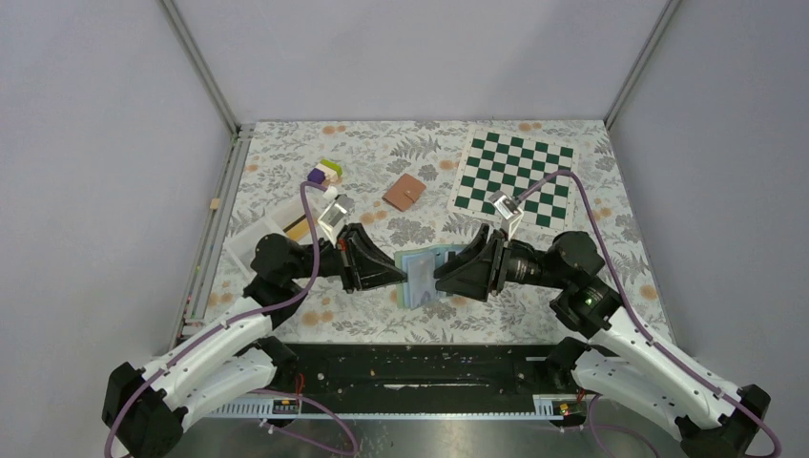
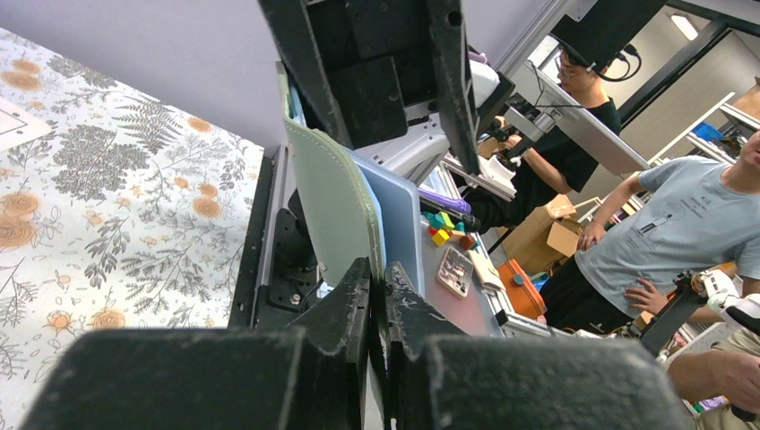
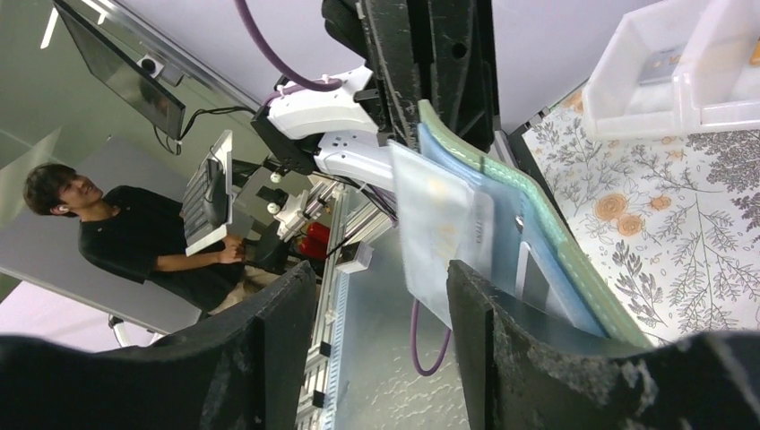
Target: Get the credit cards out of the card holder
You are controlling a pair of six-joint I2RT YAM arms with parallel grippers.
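Note:
A pale green card holder point(image 1: 402, 296) is spread open in the air between my arms, with blue inside and clear sleeve pages. My left gripper is shut on its green cover point(image 2: 332, 202) at the edge. Close by, my right gripper is part open. In the right wrist view a milky sleeve page point(image 3: 439, 224) hangs beyond the gap, its lower edge passing behind one fingertip point(image 3: 462, 282). The pads do not visibly pinch it. I cannot make out single cards inside the sleeves.
On the table behind lie a brown leather case point(image 1: 404, 192) and a green-and-white checkered board point(image 1: 527, 157). A white divided tray point(image 1: 253, 239) sits left, near several small coloured blocks point(image 1: 325, 173). Bare tablecloth surrounds the holder.

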